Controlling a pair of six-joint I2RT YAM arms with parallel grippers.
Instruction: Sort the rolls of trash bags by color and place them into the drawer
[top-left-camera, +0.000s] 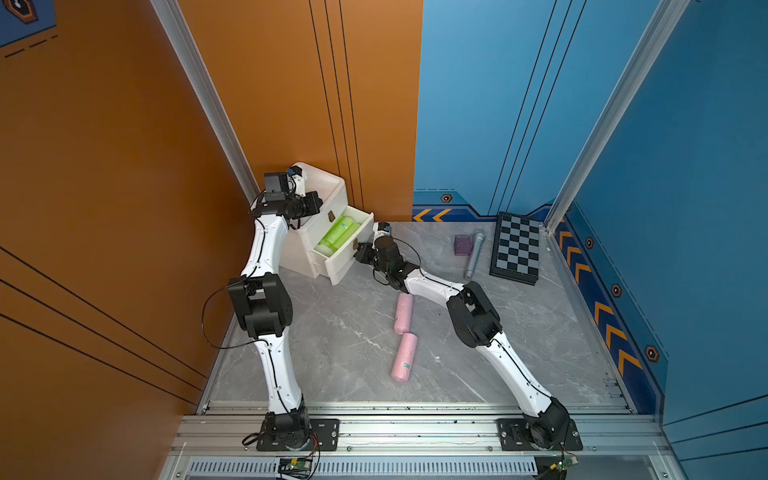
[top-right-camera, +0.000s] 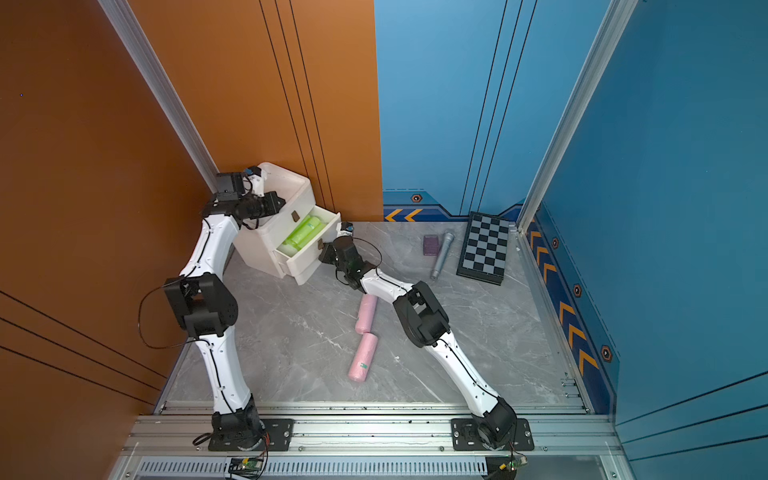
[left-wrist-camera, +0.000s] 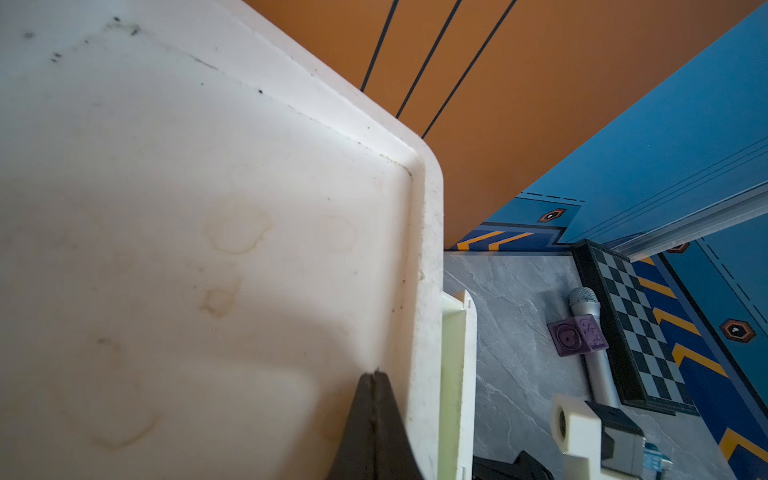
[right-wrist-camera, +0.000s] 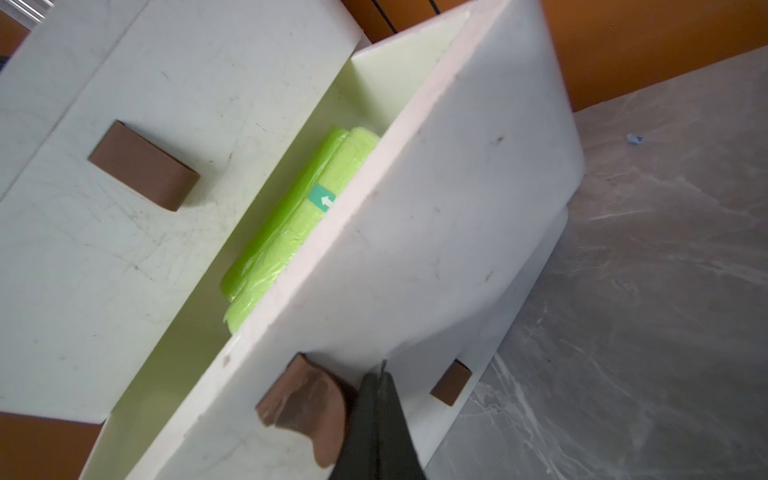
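Observation:
The white drawer unit (top-left-camera: 312, 251) stands at the left with a drawer (right-wrist-camera: 472, 208) pulled out, holding green rolls (top-left-camera: 336, 233). My left gripper is shut, nothing visible between its fingers, over the unit's top (left-wrist-camera: 240, 200). My right gripper is shut at the open drawer's front, beside its brown pull tab (right-wrist-camera: 304, 400); whether it touches cannot be told. Two pink rolls, a farther one (top-left-camera: 403, 312) and a nearer one (top-left-camera: 404, 357), lie on the table below the right arm.
At the back right are a purple cube (top-left-camera: 463, 245), a grey microphone (top-left-camera: 474, 256) and a checkered board (top-left-camera: 514, 248). The table's (top-left-camera: 544, 336) right front is clear. Walls close in the back and sides.

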